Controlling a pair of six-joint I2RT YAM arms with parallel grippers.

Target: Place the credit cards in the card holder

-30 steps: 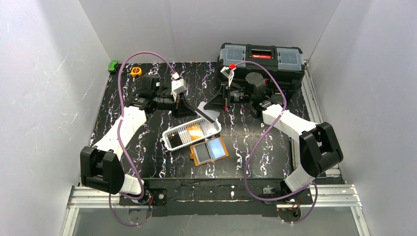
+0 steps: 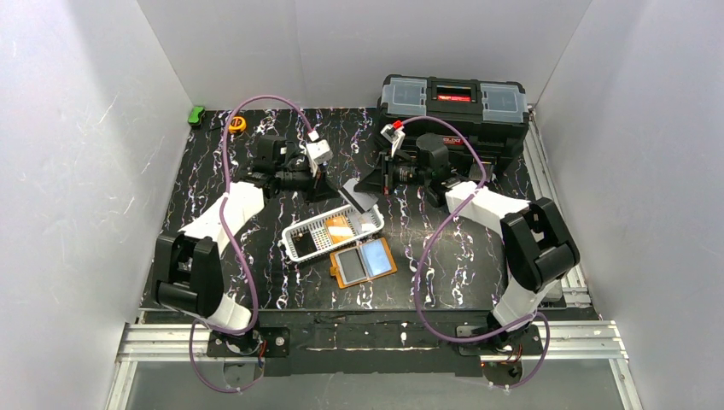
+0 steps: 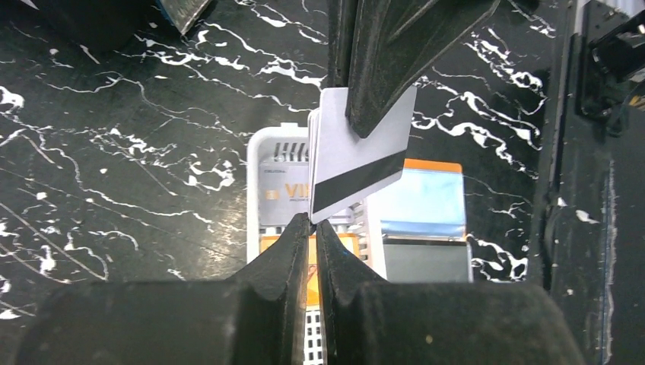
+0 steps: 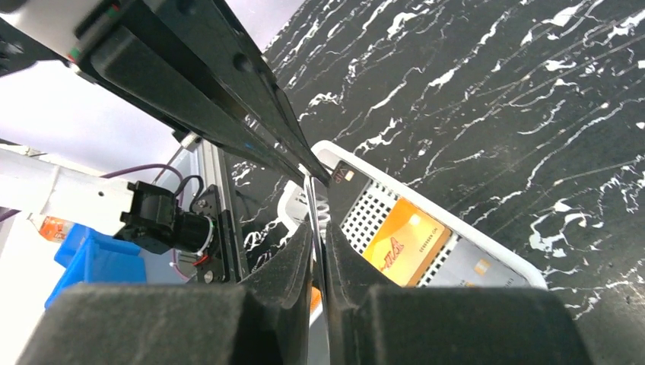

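A small stack of white cards with a black stripe (image 3: 357,171) is held between both grippers above the white basket (image 2: 299,256). My right gripper (image 2: 367,184) is shut on its upper part; my left gripper is shut on its lower corner. In the right wrist view the stack shows edge-on between the fingertips. Inside the basket lie an orange card (image 4: 407,239), a grey card (image 4: 479,270) and a dark card (image 2: 304,242). The open card holder (image 2: 376,258), orange-edged with clear sleeves, lies just below the basket in the top view.
A black toolbox (image 2: 452,120) fills the back right. An orange tape measure (image 2: 236,125) and green object (image 2: 195,116) sit at the back left. The table is clear either side of the basket.
Both arms have shifted slightly, the left one a little rightward at the elbow and wrist, the right one's elbow leftward. The cards stay between the grippers over the basket.
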